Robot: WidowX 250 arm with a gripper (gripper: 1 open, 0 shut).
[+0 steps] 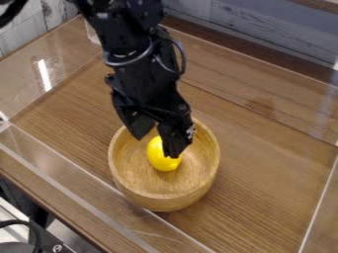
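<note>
My dark gripper [152, 135] hangs over a round tan wooden bowl [165, 198] in the centre of the view. A yellow egg-shaped object [162, 160] rests inside the bowl, with the gripper's lower end just above and around it. The gripper's body partly hides the back of the bowl, and I cannot tell how far apart its fingers are.
The wooden table [264, 99] is clear on the right and on the left. A pale wall [264, 25] runs along the back. A black cable [27, 237] lies at the lower left corner.
</note>
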